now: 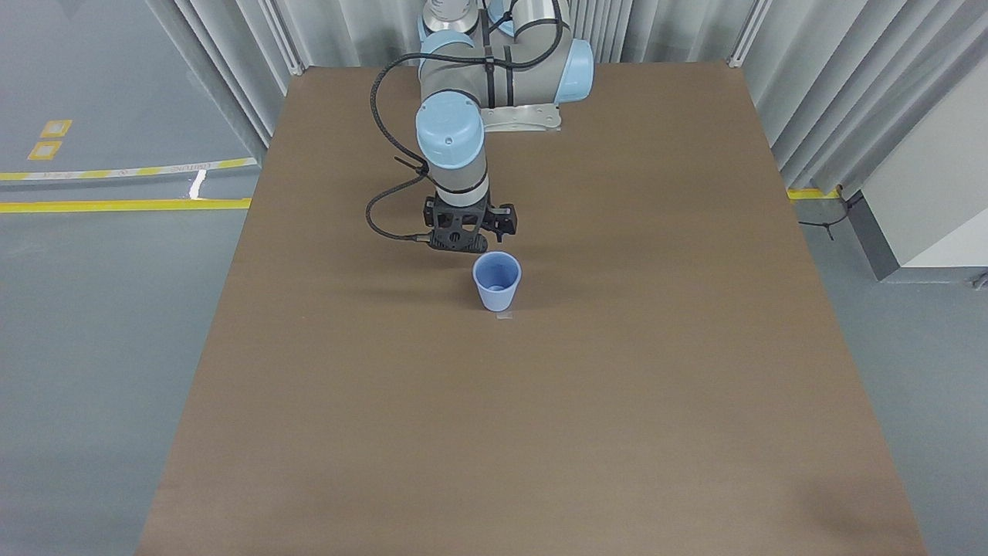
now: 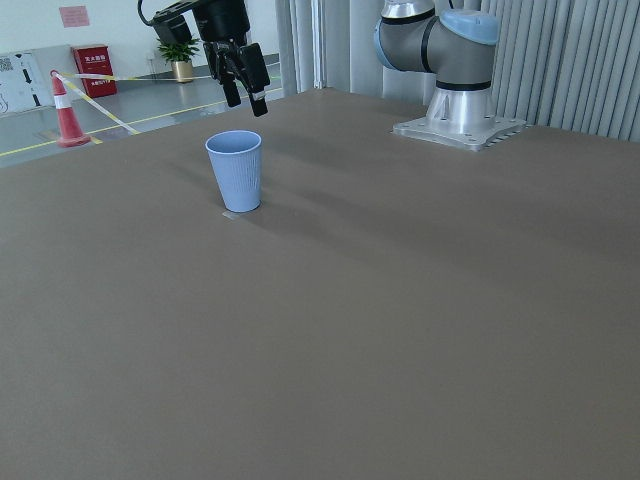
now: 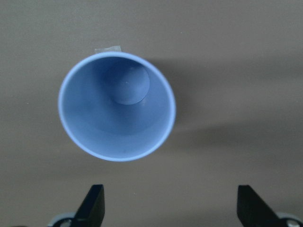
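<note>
A light blue ribbed cup [image 1: 496, 289] stands upright on the brown table [image 1: 519, 417], with a small translucent strip of tape at its base. In the left view the same cup [image 2: 234, 180] is below and in front of my gripper [image 2: 246, 104], whose fingers are raised above the table and apart with nothing between them. In the wrist view the cup [image 3: 116, 106] looks empty inside and sits beyond my open gripper.
The table is otherwise clear. The arm's base [image 2: 460, 115] stands at the back of the table. A traffic cone [image 2: 70, 120], a red box and a plant are on the floor beyond the table.
</note>
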